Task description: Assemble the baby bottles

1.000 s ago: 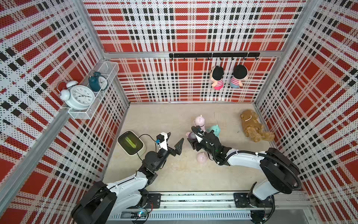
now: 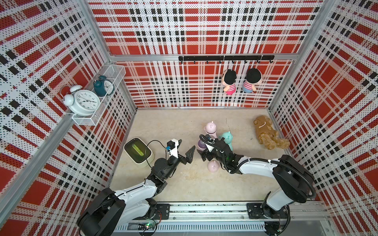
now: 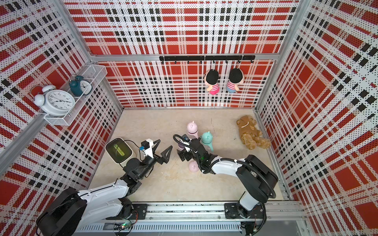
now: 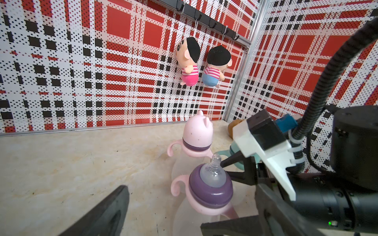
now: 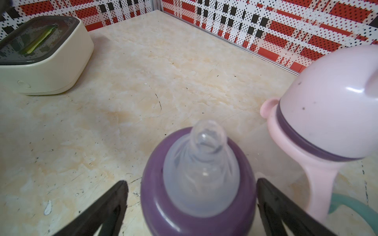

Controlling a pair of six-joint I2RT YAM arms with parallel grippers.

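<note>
A clear bottle with a purple collar (image 4: 210, 184) and bare nipple (image 5: 202, 173) stands uncapped mid-table. My right gripper is open beside it, its fingers spread to either side of the collar in the right wrist view. Left of it, my left gripper is open and empty. Behind stands a pink-capped bottle (image 2: 211, 127) with handles. A teal-capped bottle (image 3: 207, 137) is to the right, partly hidden by the right arm. Nearer the front, a loose pink cap (image 2: 213, 166) lies on the table.
A cream box with a dark lid (image 2: 137, 151) stands at the left. At the right wall lies a brown plush (image 2: 268, 131). The front and back-left table areas are clear. Two dolls hang on the rear wall.
Compared with earlier, the fingers of my right gripper look wider apart at the purple-collared bottle, and it has shifted slightly. The left arm barely moved.
</note>
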